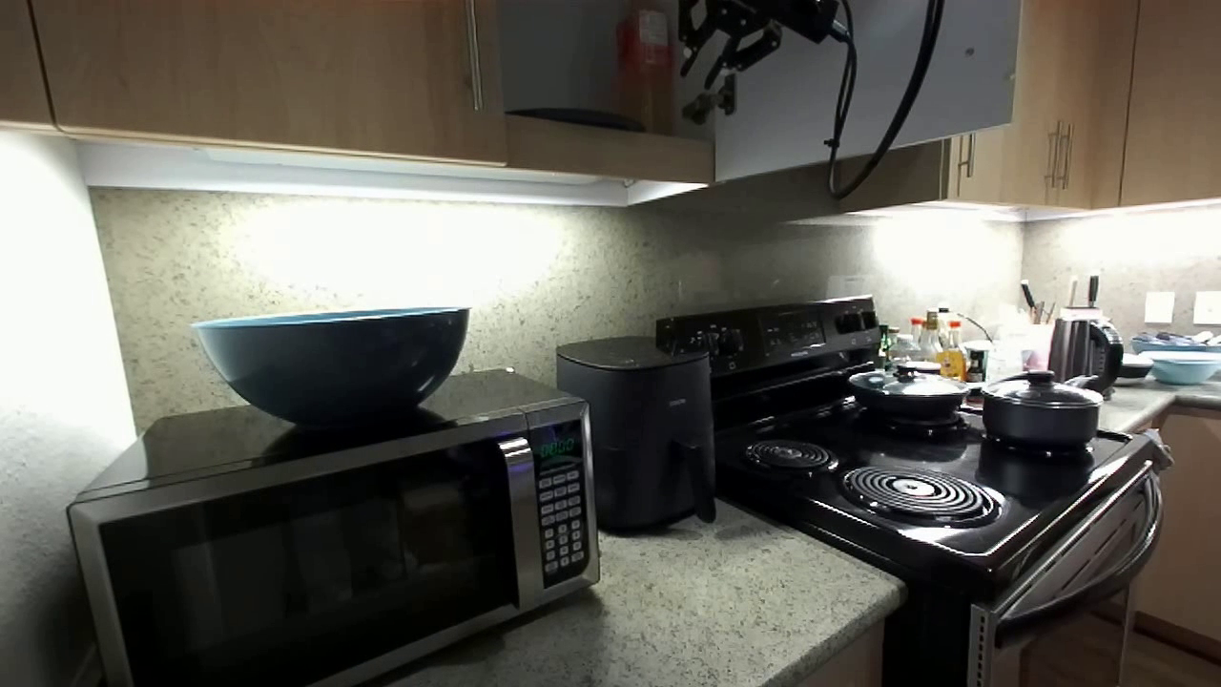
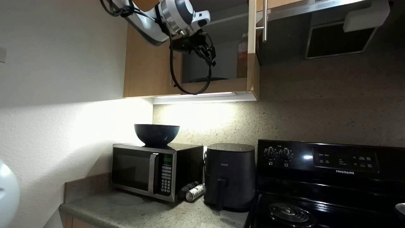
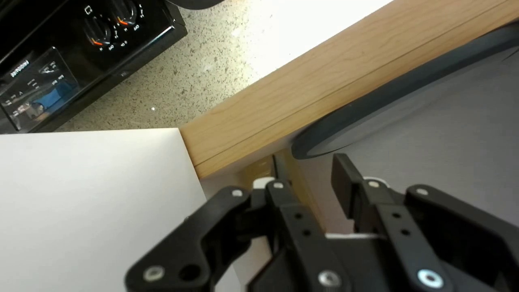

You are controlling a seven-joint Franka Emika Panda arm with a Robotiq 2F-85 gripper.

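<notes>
My gripper is up at the open upper cabinet, in front of the swung-out white door. In the wrist view its two fingers stand apart and open, with nothing held between them. Behind them, partly hidden, is an amber surface that may be the bottle. That bottle, amber with a red label, stands inside the cabinet at its right side. On the cabinet floor lies a dark, round-rimmed dish, only part of it visible.
Below, a large blue bowl rests on the microwave, with a black air fryer beside it. The stove carries two lidded pans at its far side. The cabinet's wooden front edge borders the opening.
</notes>
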